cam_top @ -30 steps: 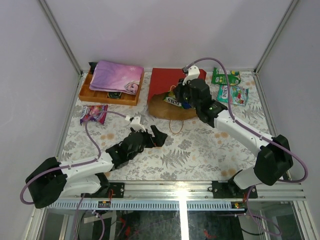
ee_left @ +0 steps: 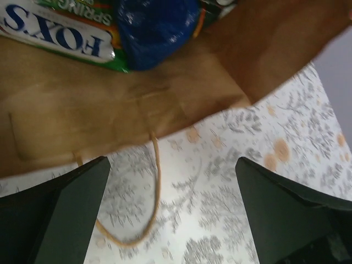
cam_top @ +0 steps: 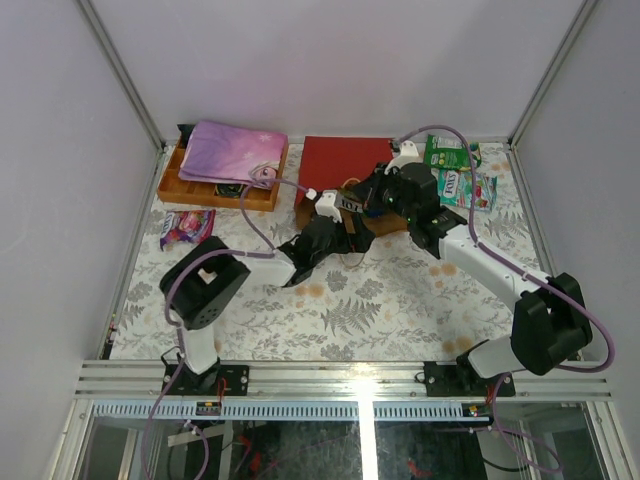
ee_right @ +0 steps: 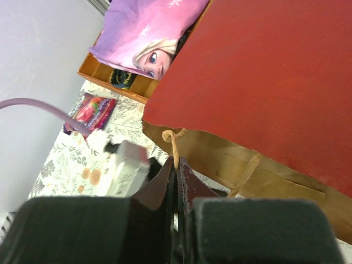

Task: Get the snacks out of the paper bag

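Observation:
The red paper bag (cam_top: 335,160) lies on its side, its brown inside (ee_left: 55,93) open toward me. In the left wrist view, a green and white FOX'S packet (ee_left: 60,33) and a blue packet (ee_left: 157,33) show inside. My left gripper is open at the bag's mouth with nothing between its fingers; a lower cord handle (ee_left: 158,181) loops onto the table beyond them. At the upper edge, my right gripper is shut on the bag's twisted upper handle (ee_right: 174,144). The bag's deeper contents are hidden.
Two green snack packets (cam_top: 453,152) (cam_top: 467,189) lie at the back right. A purple-red packet (cam_top: 187,228) is at left, below a wooden tray (cam_top: 262,200) bearing a purple pillow (cam_top: 230,150). The front middle of the table is clear.
My left gripper has moved right and up in the top view, from the open table to the bag's mouth. My right gripper has shifted slightly right and stays at the bag's upper edge.

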